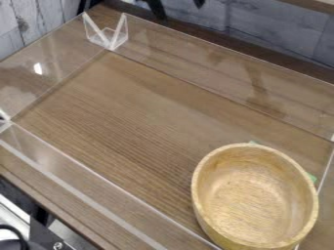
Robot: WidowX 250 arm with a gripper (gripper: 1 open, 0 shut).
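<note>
A large empty wooden bowl [255, 200] sits at the lower right of the wooden tabletop, with a small bit of something green showing behind its right rim. At the very top centre, dark tips of my gripper [177, 7] are just inside the frame, mostly cut off by the edge.
Clear plastic strips border the table, with a clear bracket [107, 37] near the back left corner. Grey tiled walls stand behind. The middle of the table is bare. Dark cables lie off the front left edge.
</note>
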